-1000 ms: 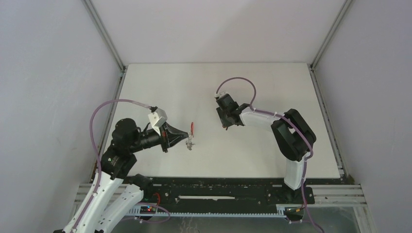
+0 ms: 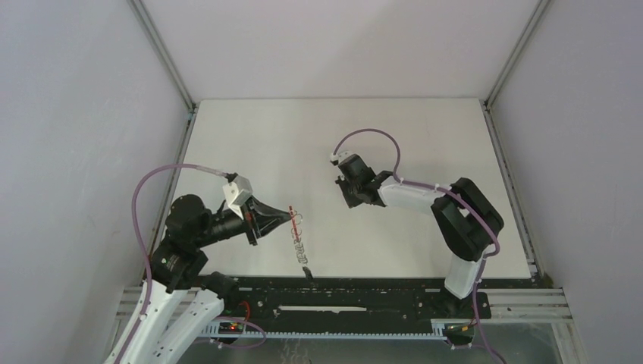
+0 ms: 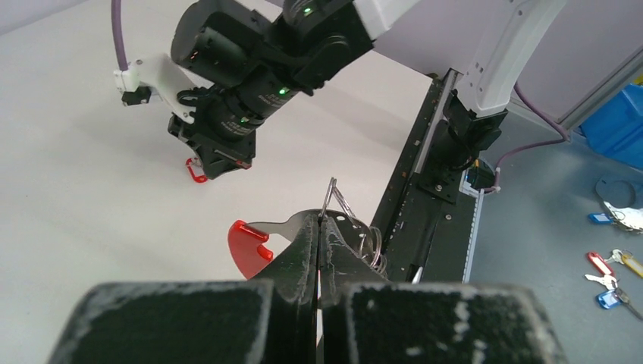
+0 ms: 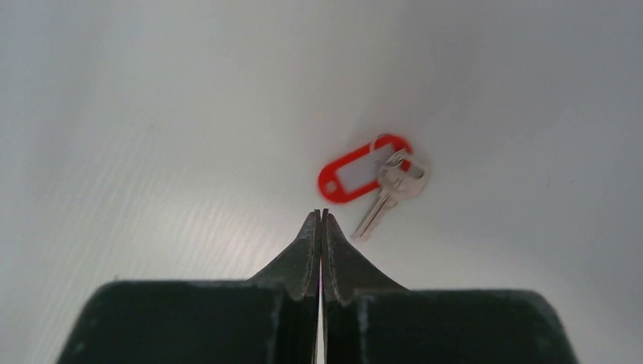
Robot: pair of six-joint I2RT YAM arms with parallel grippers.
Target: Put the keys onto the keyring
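In the left wrist view, the metal keyring with a red-grip plate dangles from my left gripper, which is shut on it. Loose wire rings hang down on its right side. The key with a red tag lies flat on the table in the right wrist view. My right gripper is shut with nothing between its fingers. The key and tag are outside the fingertips, beyond them and a little to the right. From the top, the right arm covers the key.
Bare white table surrounds both arms. A black rail runs along its front edge. On the floor at the right of the left wrist view are several other tagged keys and a blue bin.
The right gripper has closed and shifted, so the key is no longer between its fingers but ahead and to the right. Its fingers missed the key with the red tag and left it lying on the table. The hanging keyring has swung and turned in the left gripper.
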